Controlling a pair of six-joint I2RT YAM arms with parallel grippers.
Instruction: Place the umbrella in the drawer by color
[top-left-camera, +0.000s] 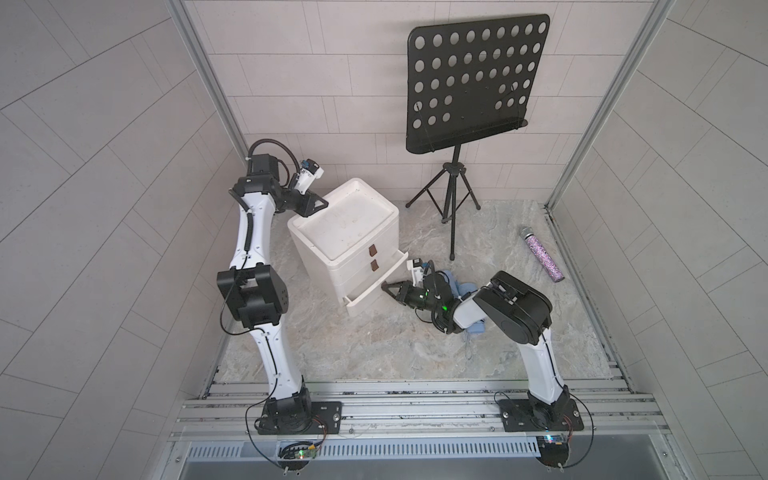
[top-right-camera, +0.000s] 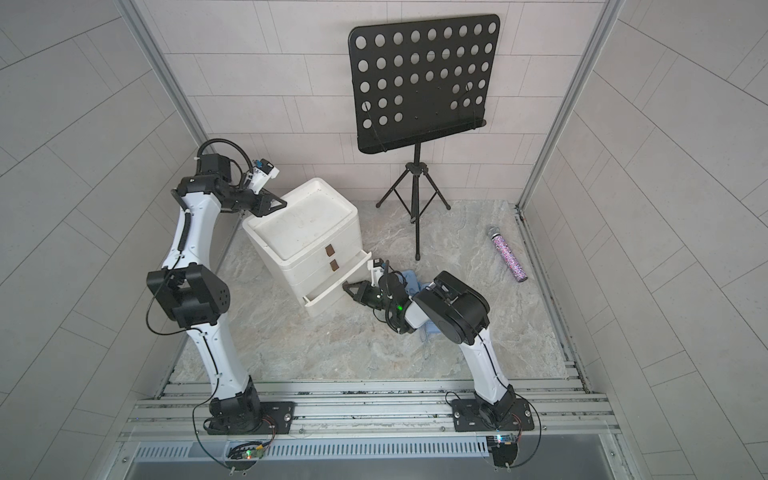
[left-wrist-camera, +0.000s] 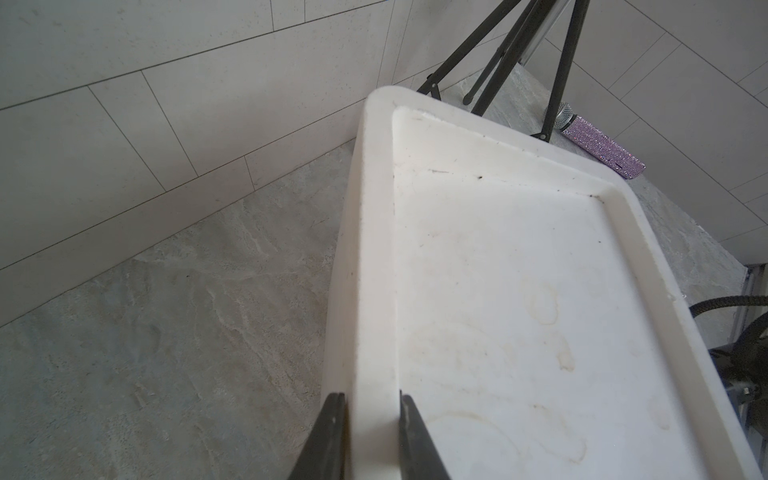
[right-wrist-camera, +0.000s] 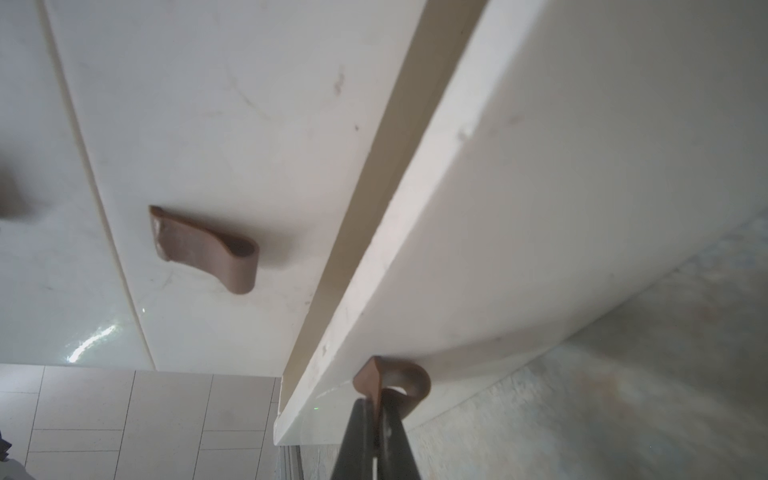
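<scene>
In the right wrist view my right gripper is shut on the brown loop handle (right-wrist-camera: 408, 376) of the bottom drawer (right-wrist-camera: 552, 216). That drawer stands partly pulled out, with a gap behind its front. The white cabinet (top-left-camera: 352, 216) has two more brown loops on its closed upper drawers. My left gripper is shut on the cabinet's raised top rim, one finger on each side of it. A folded light-blue thing, perhaps the umbrella (top-left-camera: 474, 326), lies on the floor mostly hidden under the right arm.
A black music stand (top-left-camera: 472, 88) rises behind, its tripod legs right of the cabinet. A sparkly pink microphone (top-left-camera: 544, 254) lies at the far right. Bare floor stretches in front of the cabinet.
</scene>
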